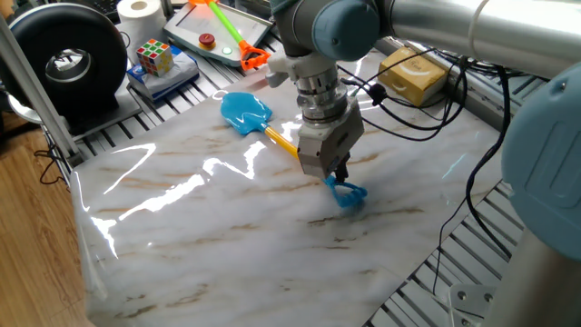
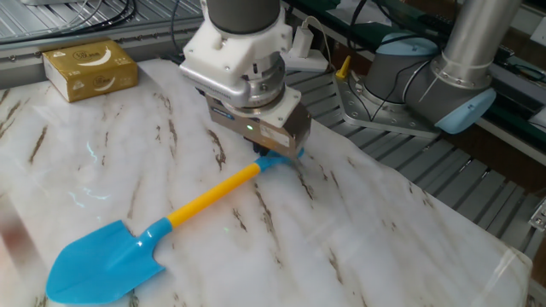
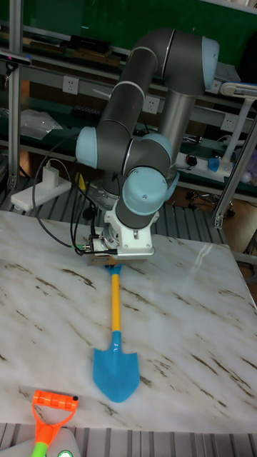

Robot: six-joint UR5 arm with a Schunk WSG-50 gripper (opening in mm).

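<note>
A toy shovel lies flat on the marble-patterned sheet, with a blue blade (image 2: 107, 263), a yellow shaft (image 2: 213, 194) and a blue handle (image 1: 348, 193). In exterior view 2 its blade points to the near left. My gripper (image 1: 341, 174) is low over the handle end, its dark fingers right at the place where shaft and handle meet. The gripper body covers part of the handle in exterior view 2 and nearly all of it in exterior view 3. Whether the fingers are apart or closed around the plastic cannot be made out.
A yellow box (image 2: 90, 70) stands at the sheet's edge. Beyond the sheet in exterior view 1 are an orange-and-green toy (image 1: 227, 27), a puzzle cube (image 1: 154, 56) and a black round device (image 1: 64, 64). Bare sheet (image 1: 227, 263) surrounds the shovel. Cables hang beside the arm.
</note>
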